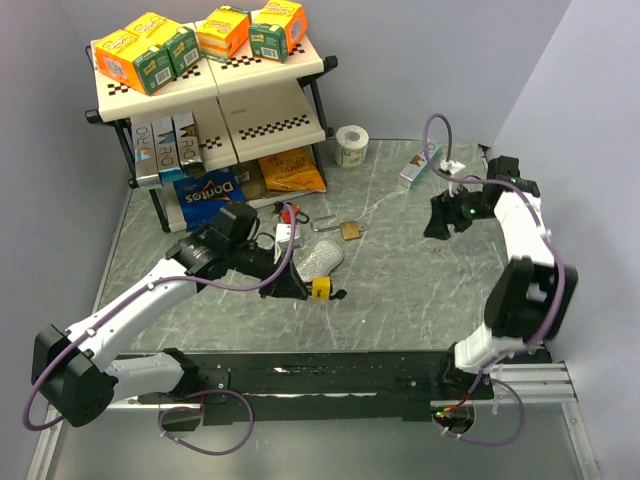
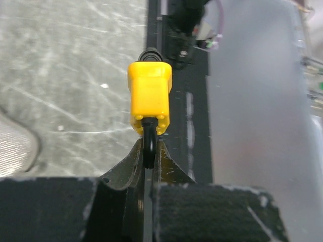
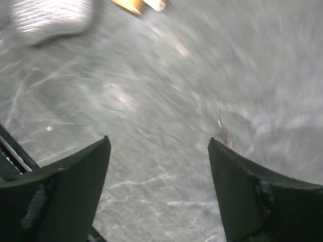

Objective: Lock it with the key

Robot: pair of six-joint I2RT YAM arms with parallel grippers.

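Note:
My left gripper is shut on the black shank of a yellow object (image 2: 150, 93) with a black top, held over the counter's front middle. My right gripper (image 1: 436, 222) is part open above the counter on the right; in the blurred right wrist view its fingers stand apart with nothing held. A small thin item, possibly a key (image 3: 223, 133), lies on the counter between them in that view, too blurred to confirm. A brass padlock (image 1: 351, 231) lies at the middle of the counter, beside a metal U-shaped piece (image 1: 325, 222).
A grey mesh-like pad (image 1: 318, 260) lies behind the yellow object. A shelf rack (image 1: 270, 130) with boxes and bags stands at the back left. A paper roll (image 1: 351, 147) and a long box (image 1: 419, 164) stand at the back. The right-middle counter is mostly clear.

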